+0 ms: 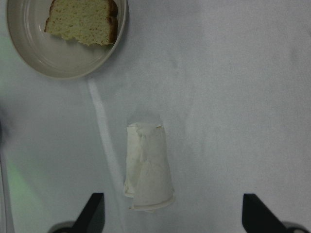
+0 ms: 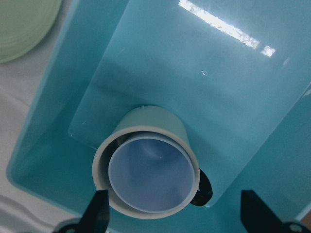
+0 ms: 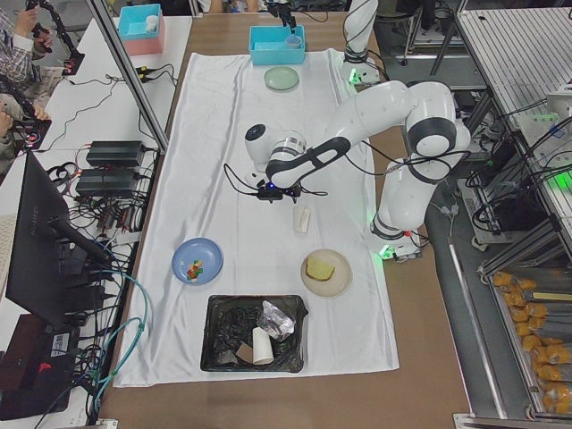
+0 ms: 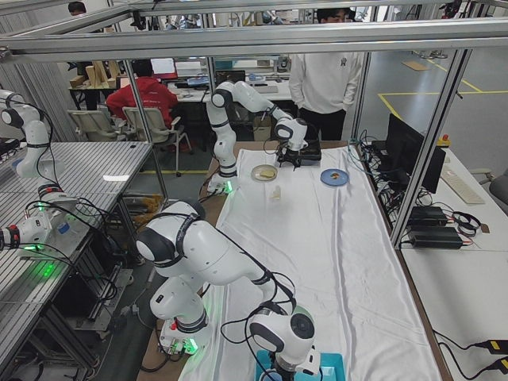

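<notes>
A crumpled white paper cup lies flattened on the white cloth; my left gripper is open above it, nothing between its fingers. A beige plate with a bread slice lies beyond it. At the other end, my right gripper is open over a blue bin holding nested cups, the inner one pale blue.
A black-lined bin with foil and a white cup stands at the near end of the camera left view. A blue plate with small colourful food and a green plate sit on the cloth.
</notes>
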